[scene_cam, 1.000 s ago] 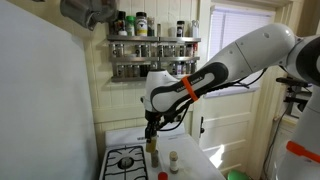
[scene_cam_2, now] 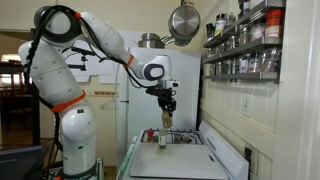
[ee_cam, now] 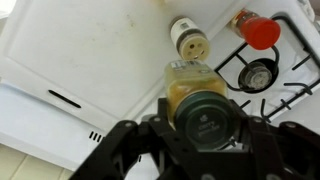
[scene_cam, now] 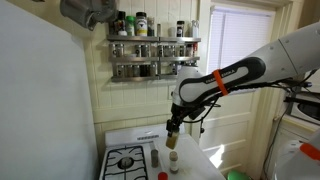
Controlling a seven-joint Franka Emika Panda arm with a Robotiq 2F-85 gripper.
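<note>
A jar with yellow-brown contents and a dark lid point(ee_cam: 205, 122) is held by my gripper point(scene_cam: 172, 131), which is shut on it near the lid. Seen from exterior view 1, the jar point(scene_cam: 171, 142) hangs upright above the white counter, over a small pale jar point(scene_cam: 173, 158). Exterior view 2 shows the held jar point(scene_cam_2: 166, 113) with clear air beneath it. In the wrist view, the held jar covers part of the worktop, and a small jar with a tan lid point(ee_cam: 191, 42) stands just past it.
A red-lidded jar point(ee_cam: 261, 33) and a dark-topped shaker point(ee_cam: 258, 74) stand near the stove grates point(scene_cam: 124, 161). Shelves of spice jars point(scene_cam: 150, 59) line the back wall. Bare white worktop point(ee_cam: 85, 45) lies left in the wrist view.
My gripper has carried the held jar rightward in exterior view 1, away from the stove side and over the small pale jar. The counter jars look unmoved.
</note>
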